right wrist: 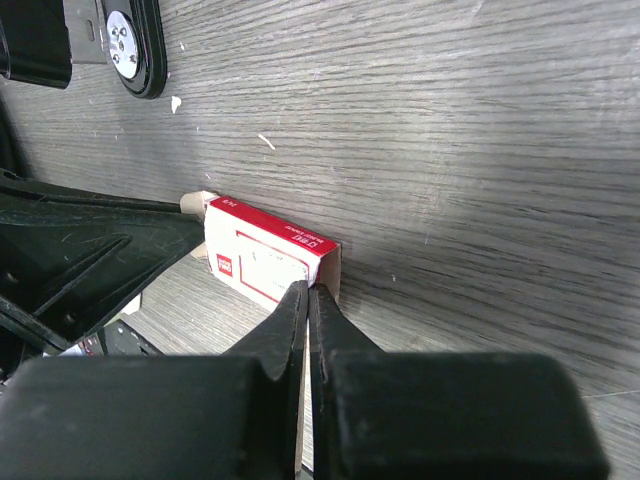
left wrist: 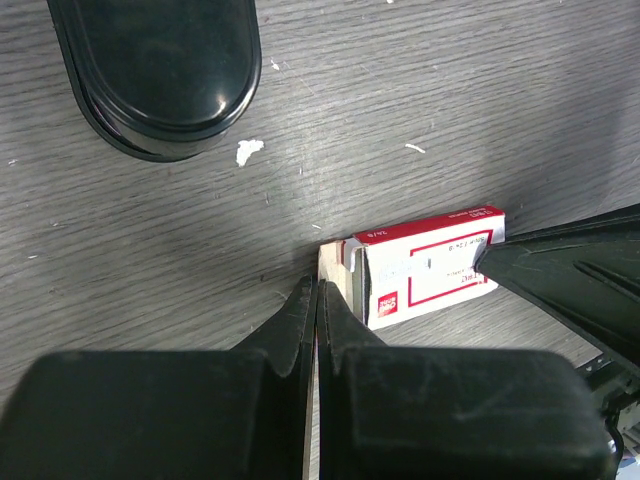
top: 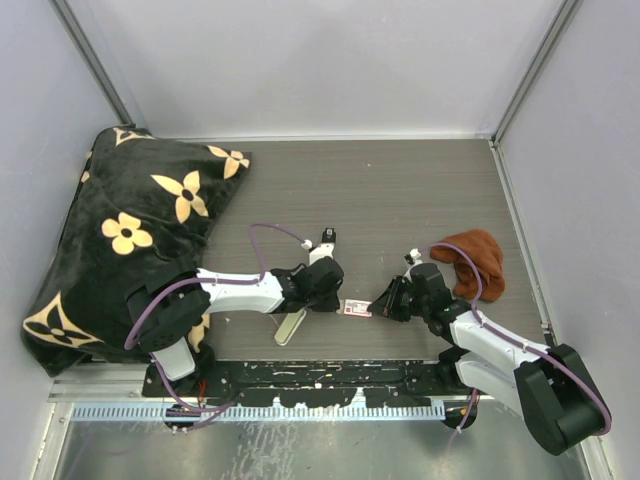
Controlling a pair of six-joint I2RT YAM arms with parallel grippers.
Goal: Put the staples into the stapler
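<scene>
A small red-and-white staple box (top: pixel 356 308) lies between my two grippers, low over the grey table. My right gripper is shut on the box's right end. At the other end, a pale cardboard flap (left wrist: pixel 335 268) sticks out, and the tips of my left gripper meet it. That gripper is shut; whether the flap is pinched in it, I cannot tell. The black stapler (left wrist: pixel 160 70) lies beyond the box, partly out of the left wrist view. Its metal plate (right wrist: pixel 123 45) shows in the right wrist view.
A long pale object (top: pixel 290 327) lies beside the left arm near the front edge. A brown cloth (top: pixel 470 264) rests at the right, and a dark flowered cushion (top: pixel 130 235) fills the left. The back of the table (top: pixel 370 180) is clear.
</scene>
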